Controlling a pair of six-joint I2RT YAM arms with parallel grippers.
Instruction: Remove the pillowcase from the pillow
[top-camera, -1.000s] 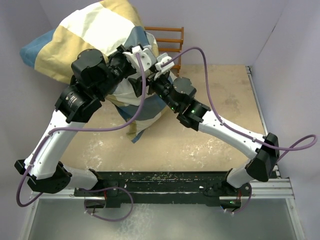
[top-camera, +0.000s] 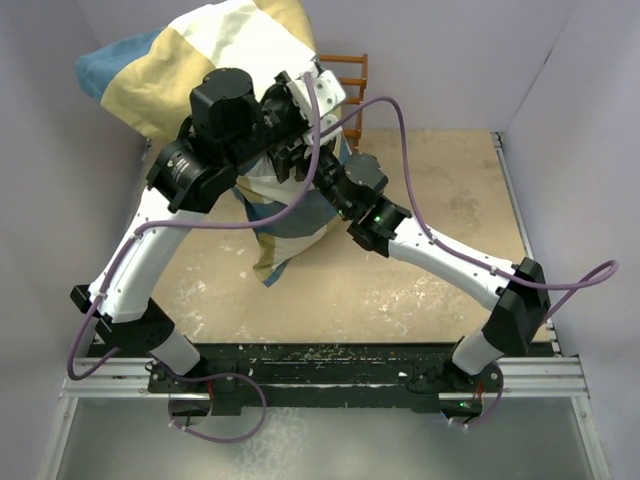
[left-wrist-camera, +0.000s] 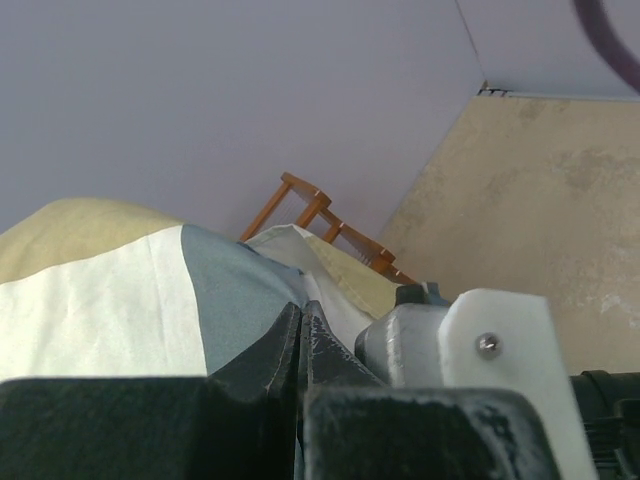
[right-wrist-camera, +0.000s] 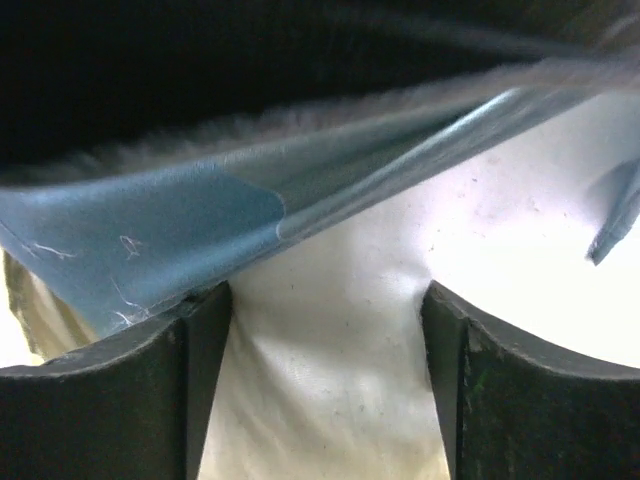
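Observation:
The pillow in its pillowcase (top-camera: 235, 40), striped cream, tan and blue, is raised behind both arms; its lower part (top-camera: 290, 235) hangs beneath them. At the fingertips of my left gripper, the fingers are together on what looks like the blue edge of the case (left-wrist-camera: 238, 292). Pale cloth (right-wrist-camera: 330, 340) lies between the parted fingers of my right gripper, which is not closed on it. Blue fabric (right-wrist-camera: 150, 235) folds over just beyond these fingers. From above, the arms hide both sets of fingertips, and I cannot tell the case from the pillow inside.
A wooden rack (top-camera: 355, 95) stands behind the cloth at the back. Bare tabletop (top-camera: 450, 180) is free on the right. The two arms are very close together, with the right arm's white housing (left-wrist-camera: 500, 350) beside my left fingers.
My left arm has moved rightward and slightly down in the top view, and the upper pillow has shifted right with it. The right arm has moved slightly left. The hanging lower part is nearly still.

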